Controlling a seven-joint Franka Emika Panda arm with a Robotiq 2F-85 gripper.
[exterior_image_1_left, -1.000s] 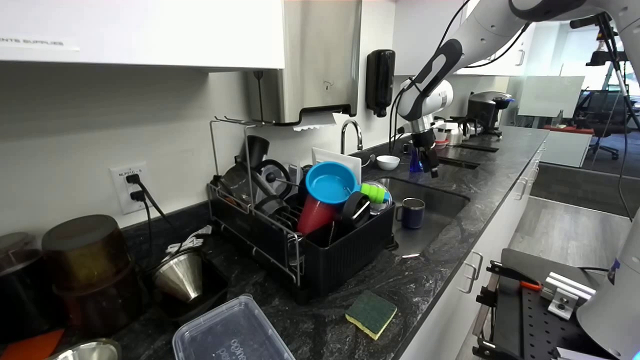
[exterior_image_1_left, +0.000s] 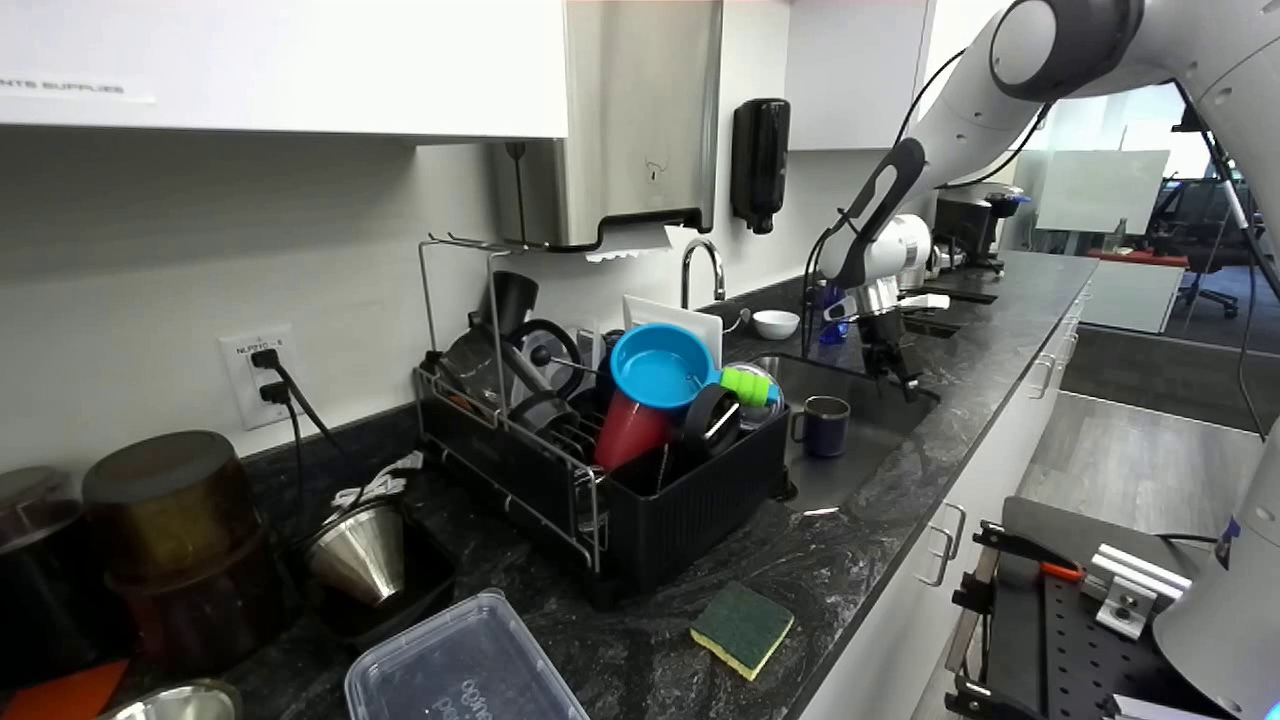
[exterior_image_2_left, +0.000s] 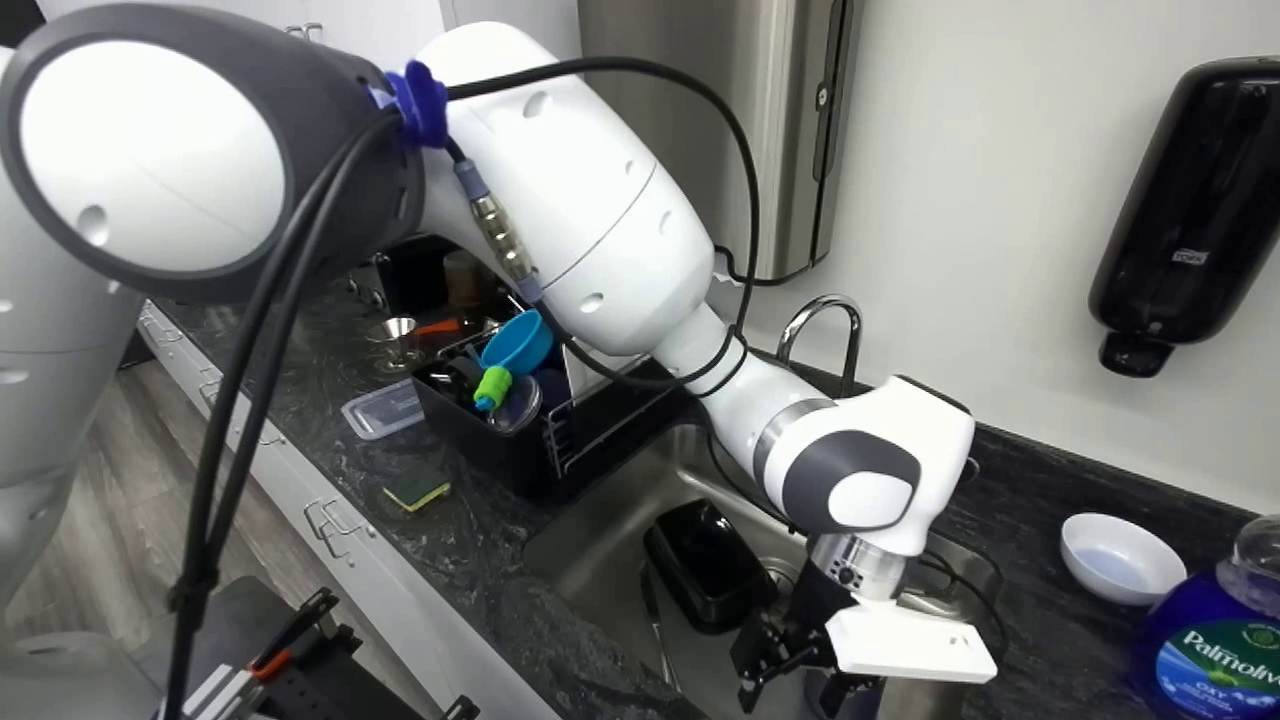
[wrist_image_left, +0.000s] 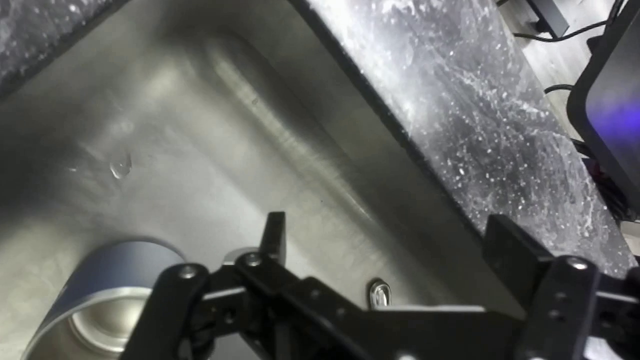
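My gripper is open above the sink, its black fingers (wrist_image_left: 274, 234) wide apart with nothing held between them. In exterior view 1 the gripper (exterior_image_1_left: 902, 382) hangs at the sink's far end. A dark blue mug (exterior_image_1_left: 824, 426) stands in the sink. In the wrist view that mug (wrist_image_left: 123, 264) lies to the lower left, beside the left finger, its open metallic inside showing. A small shiny metal piece (wrist_image_left: 379, 294) appears beyond the gripper, mostly hidden by it. The arm partly covers the sink in exterior view 2.
A black container (exterior_image_2_left: 708, 564) and a long utensil (exterior_image_2_left: 651, 606) lie in the sink (exterior_image_2_left: 576, 534). A full dish rack (exterior_image_1_left: 708, 516) adjoins it. A white bowl (exterior_image_2_left: 1122, 558) and a blue soap bottle (exterior_image_2_left: 1212, 624) stand behind. A sponge (exterior_image_1_left: 744, 628) rests on the counter.
The arm has swung toward the counter's front edge and the gripper has come lower, from near the soap bottle to over the sink. Its wrist has turned. The mug has not moved.
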